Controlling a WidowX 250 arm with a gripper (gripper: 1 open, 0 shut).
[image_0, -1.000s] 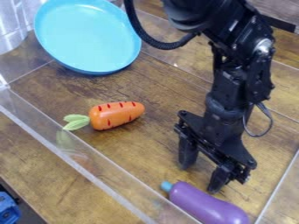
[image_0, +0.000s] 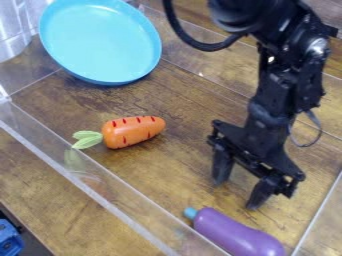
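Note:
My black gripper (image_0: 251, 175) hangs low over the wooden floor of the tray at the right of the view, its fingers spread open, with nothing visible between them. In front of it, at the bottom, lies a purple eggplant toy (image_0: 241, 236) with a pale blue tip. To the left of the gripper lies an orange carrot toy (image_0: 132, 131) with green leaves. A light blue round plate (image_0: 100, 35) sits at the top left.
Clear plastic walls (image_0: 103, 198) border the wooden floor (image_0: 160, 90) on the left and right. A small blue object (image_0: 7, 240) is outside at the lower left. The middle floor is bare.
My gripper and arm have shifted slightly up and to the right, a little away from the eggplant. The toys and plate look unmoved.

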